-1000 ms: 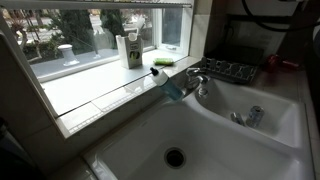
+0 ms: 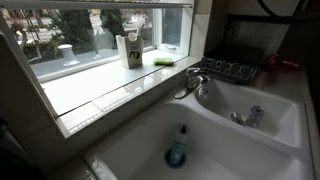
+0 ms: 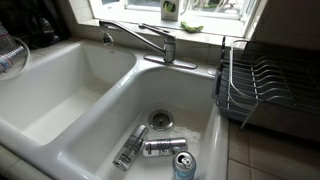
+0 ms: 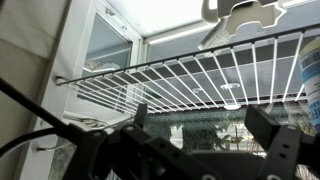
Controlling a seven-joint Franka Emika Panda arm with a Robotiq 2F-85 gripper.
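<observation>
A blue bottle with a dark top (image 2: 178, 148) stands or leans over the drain in the left basin (image 2: 215, 150); how it rests is hard to tell. Only the wrist view shows my gripper. Its dark fingers (image 4: 262, 124) are spread wide, open, with no object visible between them. Past them a white wire rack (image 4: 200, 80) crosses in front of a window. Neither exterior view includes the arm's fingertips.
Several cans (image 3: 165, 147) lie in the right basin. The faucet (image 3: 165, 42) rises behind the divider. A dish rack (image 3: 270, 85) stands at the right. A green sponge-like item (image 2: 163, 61) and a carton (image 2: 130, 50) sit on the windowsill (image 2: 100, 85).
The blue bottle was tilted near the faucet and sill a second ago. It dropped into the left basin, by the drain.
</observation>
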